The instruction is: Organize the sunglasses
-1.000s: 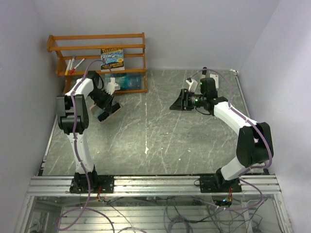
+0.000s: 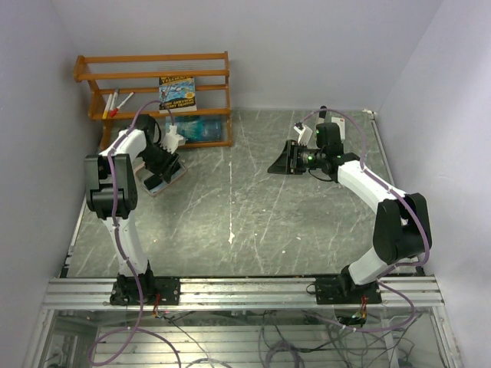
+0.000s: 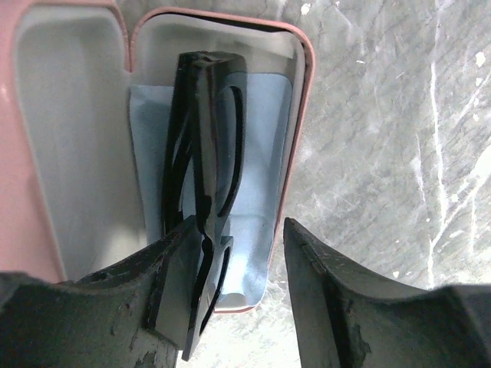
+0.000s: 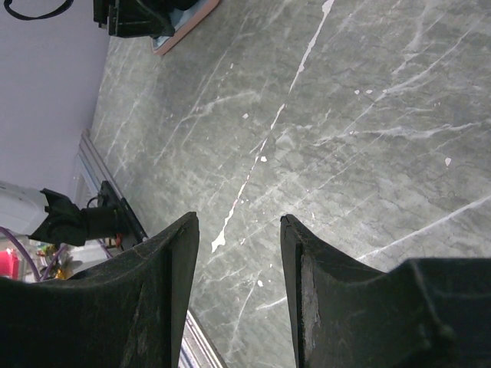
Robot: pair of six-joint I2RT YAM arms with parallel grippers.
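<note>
Black folded sunglasses [image 3: 205, 146] lie on a light blue cloth [image 3: 265, 153] inside one half of an open case with a pink rim [image 3: 309, 65]. Their near end passes beside the left finger of my left gripper and sticks out toward the camera. The fingers stand apart, and a gap separates the glasses from the other finger. From above, the case [image 2: 182, 176] is partly covered by that gripper. My right gripper is open over bare tabletop, empty.
Behind the case stands a wooden rack [image 2: 153, 57] with a book [image 2: 178, 93] and pens. The marble-look table [image 2: 238, 207] is clear in the middle. A black object and a white one [image 2: 338, 126] lie beyond the right arm.
The left gripper's fingers have spread apart. That arm has shifted slightly left, and the sunglasses and case sit a little further left too. The right arm stays still.
</note>
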